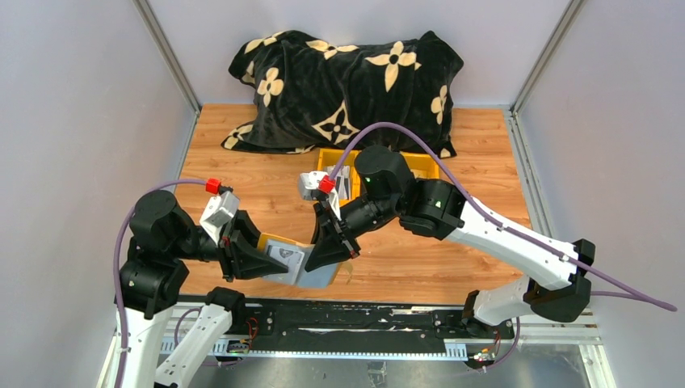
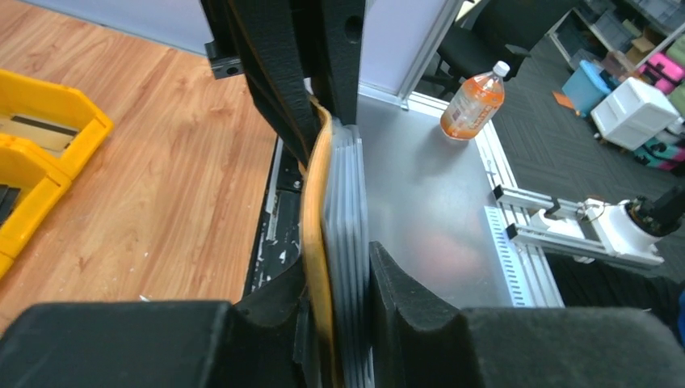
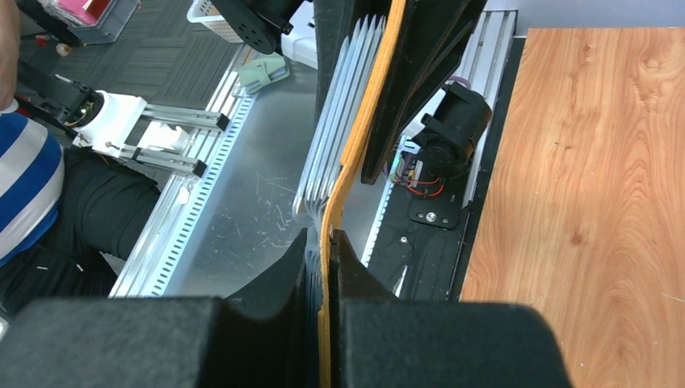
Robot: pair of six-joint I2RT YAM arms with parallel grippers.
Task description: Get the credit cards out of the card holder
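Observation:
The card holder, with its orange cover (image 2: 315,222) and a fan of clear sleeves (image 2: 346,194), hangs upright between my two grippers. In the top view a pale card (image 1: 283,257) shows in a sleeve near the holder's left end. My right gripper (image 1: 310,267) is shut on the right part of the holder. At the left end, my left gripper (image 1: 283,268) stands partly open, its fingers on either side of the sleeves and cover. In the right wrist view, the left gripper's finger (image 3: 432,69) lies along the cover side, while the sleeves spread apart away from it.
Behind the arms stands a yellow two-part bin (image 1: 436,167), cards lying in its left compartment. A dark patterned cushion (image 1: 347,89) fills the back. Wooden tabletop (image 1: 452,271) is clear at the right; the dark front rail (image 1: 347,317) runs below the holder.

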